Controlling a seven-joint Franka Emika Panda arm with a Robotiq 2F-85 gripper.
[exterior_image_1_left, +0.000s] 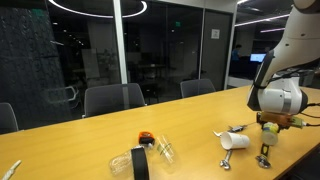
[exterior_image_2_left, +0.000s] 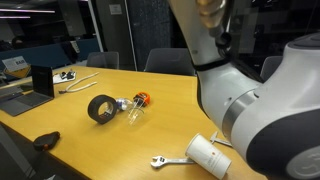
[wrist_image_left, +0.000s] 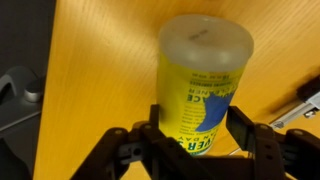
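Low over the right end of the table, my gripper (exterior_image_1_left: 271, 124) has its fingers on either side of a yellow container (wrist_image_left: 195, 105) with a whitish, translucent lid and printed text. In the wrist view the container fills the gap and appears to touch both fingers. Its pale end (exterior_image_1_left: 270, 138) hangs below my gripper in exterior view 1, behind a small metal tool (exterior_image_1_left: 264, 155). I cannot tell whether the container touches the table. In exterior view 2 the arm hides my gripper and the container.
A white cup (exterior_image_1_left: 235, 142) lies on its side left of my gripper, with a wrench (exterior_image_1_left: 226, 161) close by. Farther left are clear plastic pieces (exterior_image_1_left: 167, 151), a black tape roll (exterior_image_2_left: 102, 109) and an orange-red object (exterior_image_2_left: 142, 99). The table's left part is mostly clear.
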